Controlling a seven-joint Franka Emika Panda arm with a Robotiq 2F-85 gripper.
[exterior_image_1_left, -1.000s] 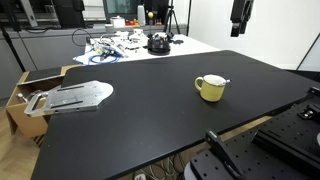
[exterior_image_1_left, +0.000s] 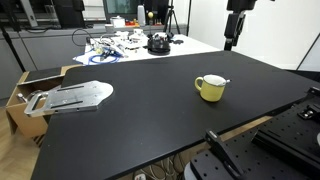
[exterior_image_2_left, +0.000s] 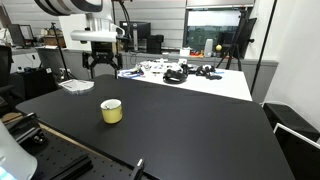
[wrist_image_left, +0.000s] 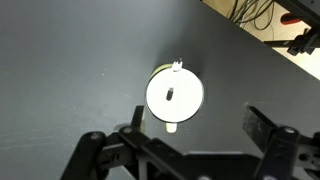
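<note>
A yellow mug (exterior_image_1_left: 211, 89) stands upright on the dark table, its handle facing left in the first exterior view. From the wrist view, the mug (wrist_image_left: 174, 92) shows a white inside with a small dark thing in it. Something small and pale sticks out at its rim. My gripper (exterior_image_2_left: 103, 72) is open and hangs above the table, clear of the mug, with nothing between its fingers. Looking down through the wrist camera, the mug appears ahead of the spread fingertips (wrist_image_left: 257, 122), nearer the left one.
A silver-grey slotted metal plate (exterior_image_1_left: 72, 97) lies at the table's left side. Cables and clutter sit on a surface beyond the far edge. Much of the black tabletop (exterior_image_2_left: 200, 110) around the mug is bare.
The gripper has come down a little in the first exterior view. The mug and the plate have stayed where they were.
</note>
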